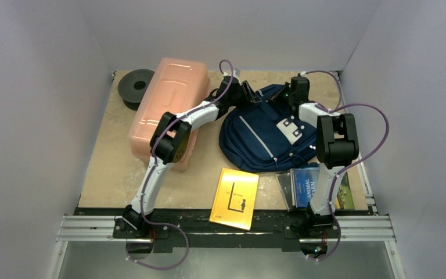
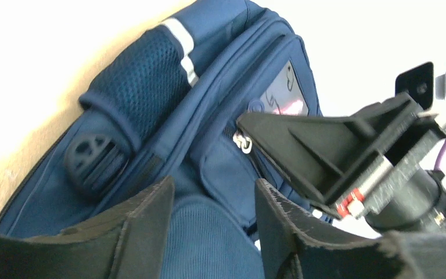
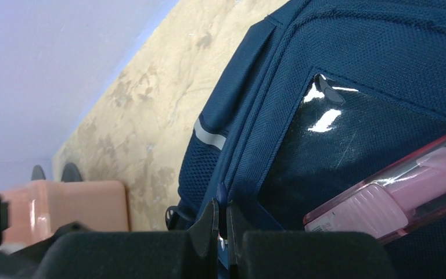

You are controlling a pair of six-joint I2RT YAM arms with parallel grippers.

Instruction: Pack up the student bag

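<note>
A navy student bag (image 1: 250,139) lies flat at the centre-right, with a reflective strip and a clear window (image 3: 354,128) holding a pink bottle (image 3: 383,203). My left gripper hangs over its back-left part, fingers apart with nothing between them. My right gripper is shut at the window's edge, where a zipper (image 2: 241,139) shows; whether a pull is between its tips is unclear.
A pink lidded box (image 1: 168,93) stands at left beside a dark spool (image 1: 132,87). A yellow book (image 1: 235,197) and several other books (image 1: 302,186) lie along the front edge. The back wall is close behind the bag.
</note>
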